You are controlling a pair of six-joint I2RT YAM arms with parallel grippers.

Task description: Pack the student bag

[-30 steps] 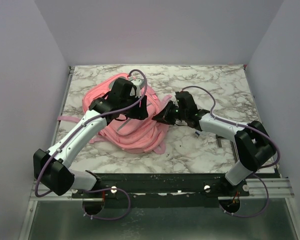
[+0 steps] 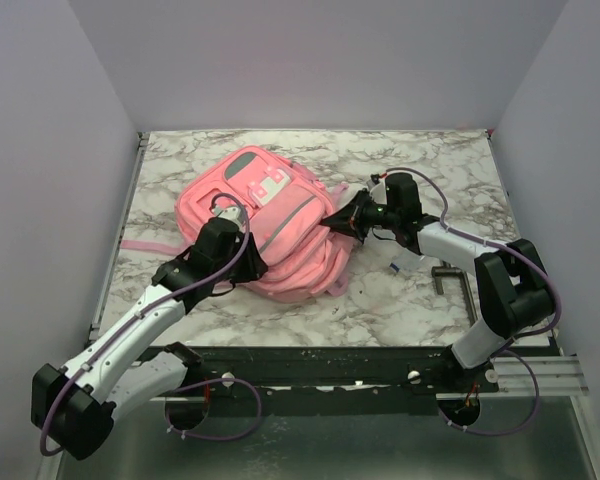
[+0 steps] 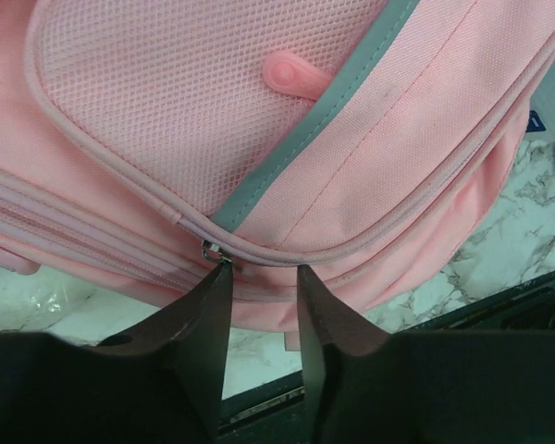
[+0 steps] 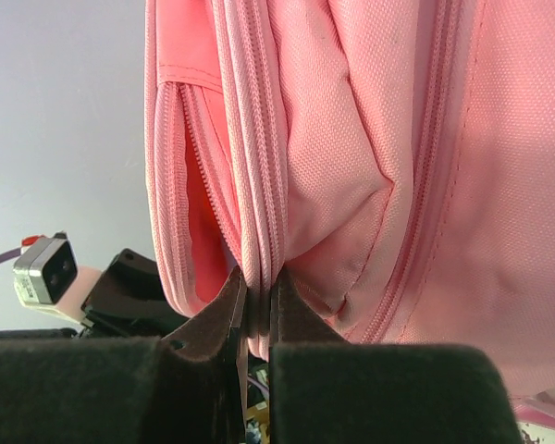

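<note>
The pink student bag lies on the marble-patterned table, left of its middle, with its mesh front pocket and a grey-green trim facing up. Over the bag's lower left edge hangs my left gripper, part open; a small metal zipper pull shows close to its left fingertip, and I cannot tell whether they touch. My right gripper is shut on the bag's zipper edge at the bag's right side. In the right wrist view an opened zipper gap shows beside that edge.
A small clear item with a blue mark lies right of the bag. Farther right sits a dark angled object. A pink strap stretches to the left. The table's back right is clear.
My left gripper has come down and toward the front left, its fingers now narrower than a moment ago. The right gripper has moved right, and the bag has shifted right with it.
</note>
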